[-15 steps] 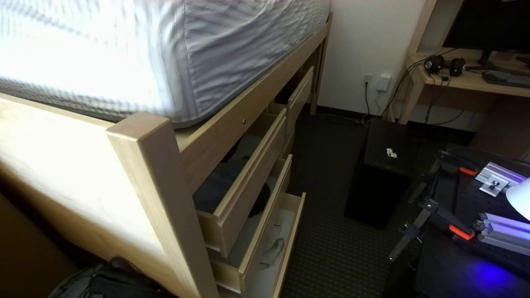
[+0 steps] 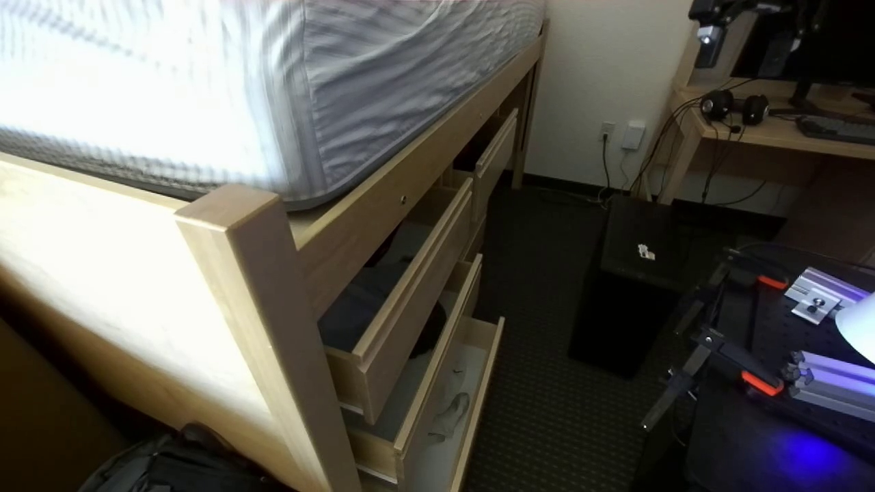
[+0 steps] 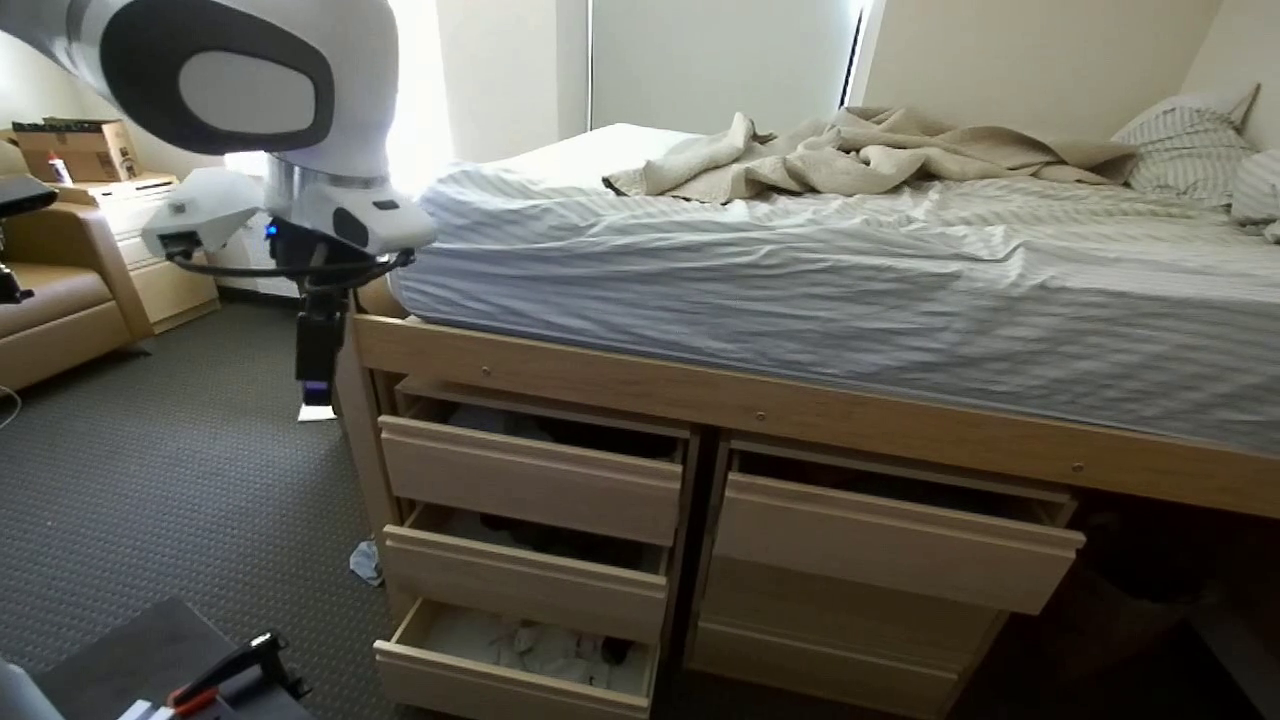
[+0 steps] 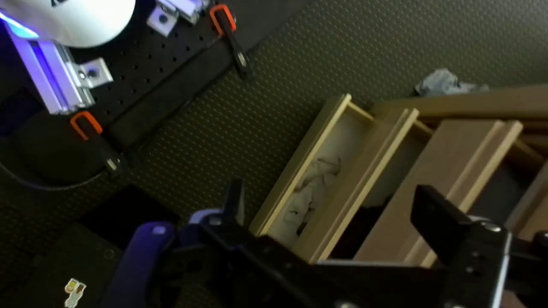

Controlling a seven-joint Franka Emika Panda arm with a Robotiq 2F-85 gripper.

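Note:
My gripper is open in the wrist view, its two dark fingers wide apart with nothing held between them. Exterior view 2 has the gripper (image 3: 317,390) pointing down near the bed's corner, above and to the left of the drawers. At the upper right of exterior view 1 the gripper (image 2: 742,61) hangs in the air. Under the bed, the top drawer (image 3: 528,478), middle drawer (image 3: 522,578) and bottom drawer (image 3: 504,686) all stand pulled out. Pale crumpled items (image 4: 313,190) lie in the bottom drawer. Another drawer (image 3: 894,540), at the right, is partly out too.
The striped mattress (image 3: 768,288) rests on the wooden bed frame (image 3: 624,382). A black table (image 2: 763,443) with clamps and metal rails faces the drawers, with carpeted floor (image 2: 541,410) between. A black box (image 2: 627,287) stands there. Beside the bed post lies a pale cloth (image 3: 366,562).
In exterior view 1, my gripper has come into sight at the upper right, where only the monitor and desk showed before. The drawers there look unchanged.

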